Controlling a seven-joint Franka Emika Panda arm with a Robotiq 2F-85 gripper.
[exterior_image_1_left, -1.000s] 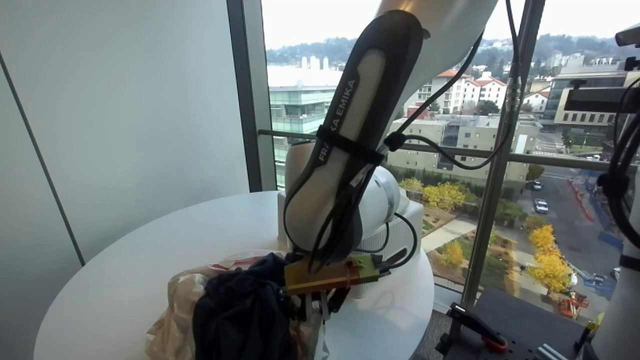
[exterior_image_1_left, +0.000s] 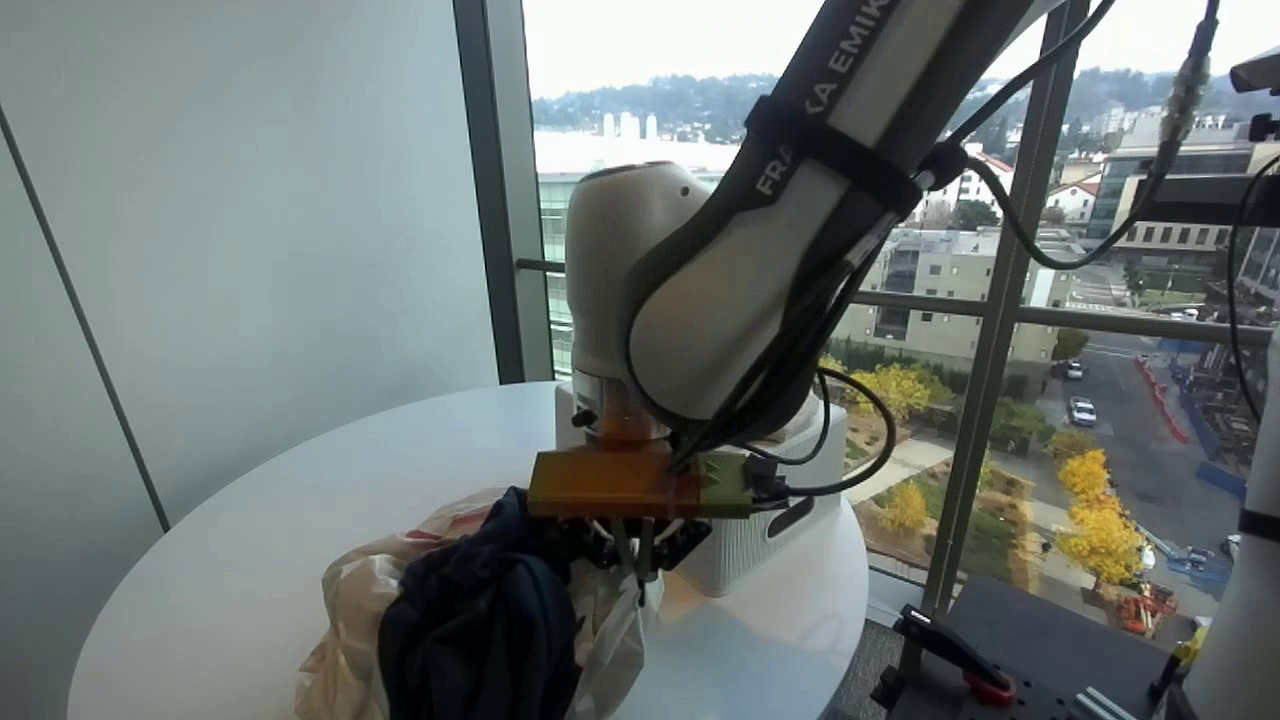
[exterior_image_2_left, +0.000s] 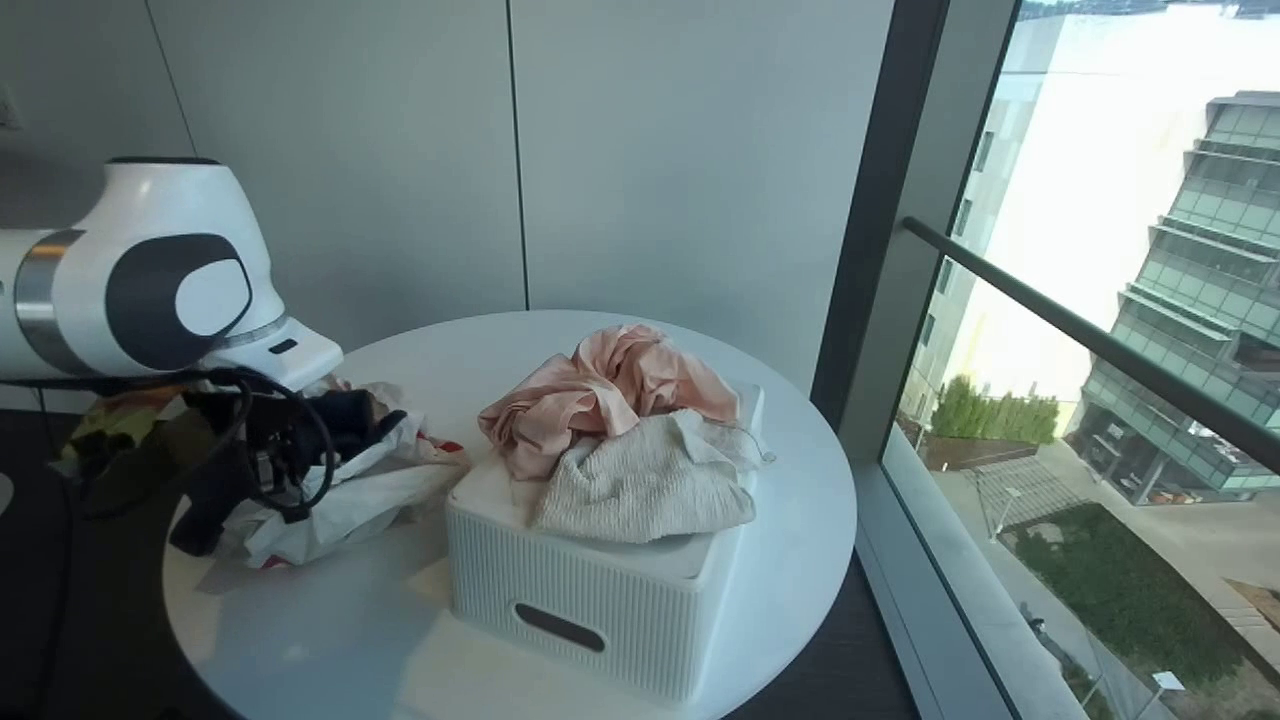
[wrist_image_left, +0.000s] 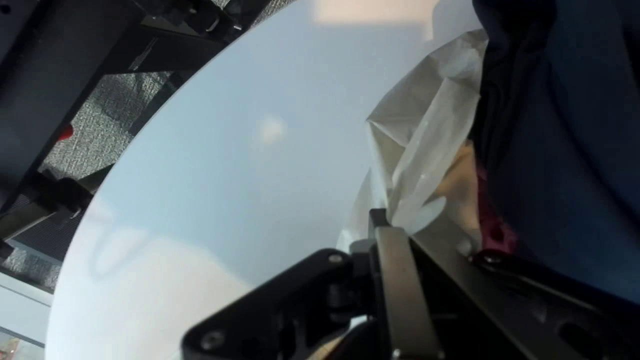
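Observation:
A thin pale plastic bag (exterior_image_1_left: 360, 594) lies crumpled on the round white table, a bundle of dark navy cloth (exterior_image_1_left: 480, 624) heaped on it. My gripper (exterior_image_1_left: 642, 578) points down at the bag's edge, beside the cloth. In the wrist view the gripper is shut, and the plastic bag (wrist_image_left: 429, 129) runs in taut folds up to its fingertips, a thin edge of it pinched there. Navy cloth (wrist_image_left: 576, 150) fills the right side, with tan and dark red bits showing beneath. Exterior view 2 has the arm covering part of the bag (exterior_image_2_left: 372, 504).
A white ribbed box (exterior_image_2_left: 672, 630) stands upside down or lidded on the table, close to the bag. Pink cloth (exterior_image_2_left: 630, 372) and off-white cloth (exterior_image_2_left: 648, 480) lie on top of it. Bare table (exterior_image_1_left: 276, 480) extends on the wall side. A window borders the table.
My gripper has risen, and the arm has stayed above the bag, beside the box. The bag's near edge has been drawn up with the fingertips.

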